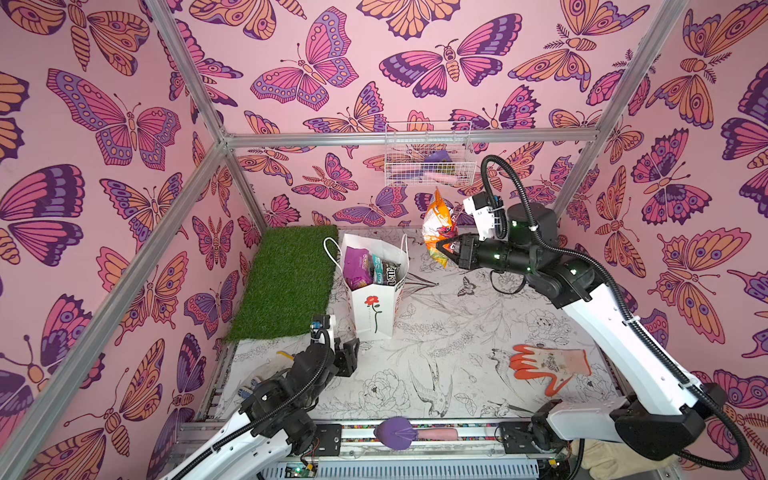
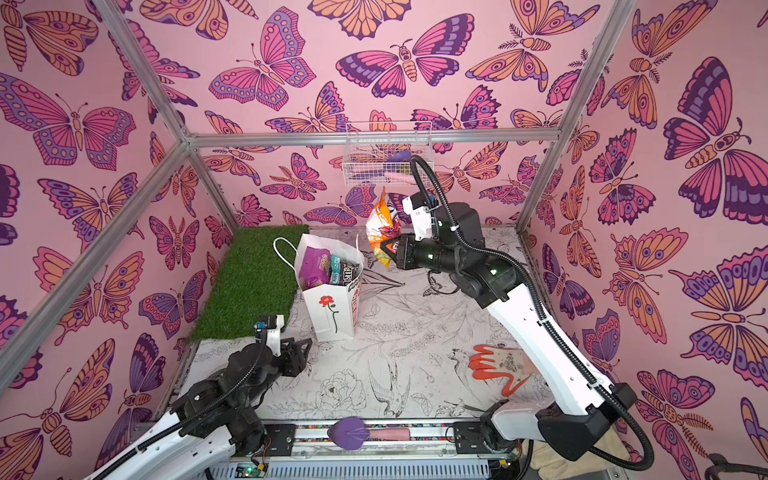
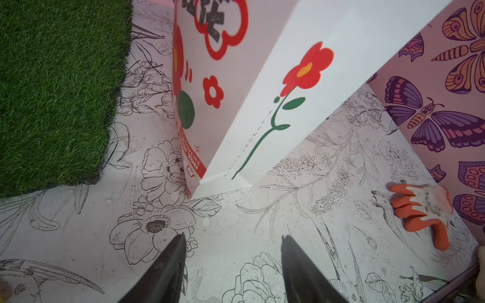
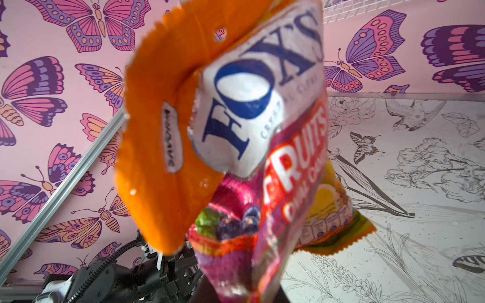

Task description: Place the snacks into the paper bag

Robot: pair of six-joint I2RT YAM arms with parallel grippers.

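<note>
The white paper bag (image 1: 374, 316) with a red flower stands on the table, holding a purple pack (image 1: 357, 266), a teal pack and a dark pack. My right gripper (image 1: 450, 249) is shut on an orange Fox's Fruits candy bag (image 1: 437, 220), raised to the right of the paper bag; the candy fills much of the right wrist view (image 4: 252, 116). My left gripper sits low in front of the paper bag, fingers apart with nothing between them.
A green grass mat (image 1: 280, 280) lies left of the bag. An orange glove (image 1: 552, 364) lies at the front right. A wire basket (image 1: 428, 164) hangs on the back wall. The middle right of the table is clear.
</note>
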